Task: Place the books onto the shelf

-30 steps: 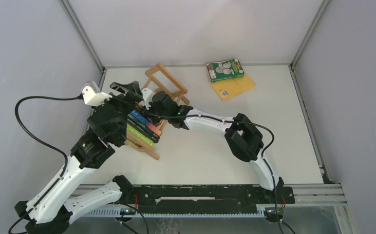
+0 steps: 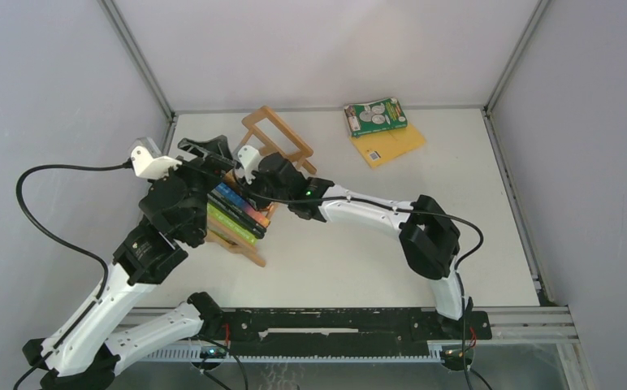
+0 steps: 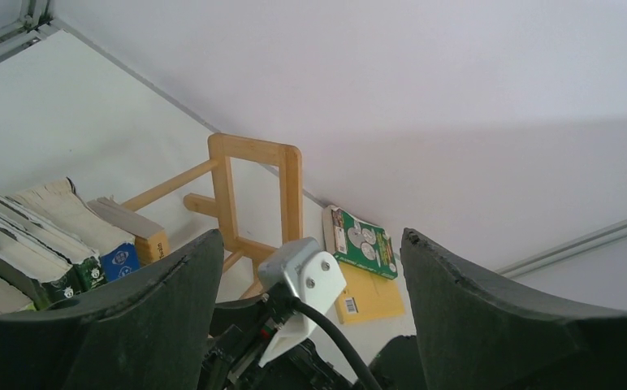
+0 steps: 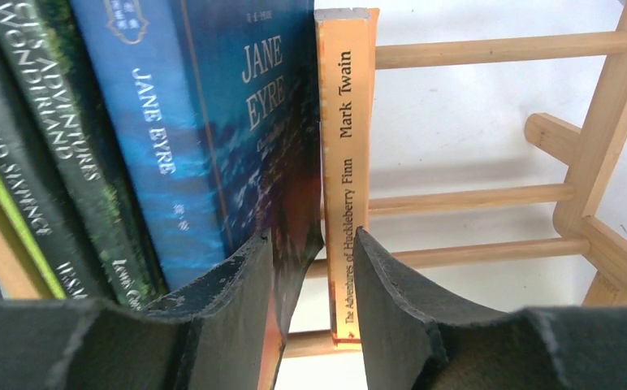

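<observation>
In the right wrist view, the orange Huckleberry Finn book [image 4: 344, 162] stands upright in the wooden rack [image 4: 489, 195], against the blue Jane Eyre book [image 4: 152, 138]. My right gripper is open at the orange spine, with a finger on either side of it. Dark green books [image 4: 50, 114] stand left of Jane Eyre. From the left wrist view I see the tops of this row, with the orange book [image 3: 152, 244] at its end. My left gripper is open and empty, raised near the rack. A green box-like book [image 2: 375, 117] lies on a yellow envelope [image 2: 390, 145].
Both arms crowd over the rack and hide part of it from above. The rack's end frame [image 2: 278, 134] rises beside the right gripper. The white table [image 2: 359, 268] is bare at the centre and right.
The right arm has shifted rightward. The orange book stays in the rack. The left arm has shifted slightly left.
</observation>
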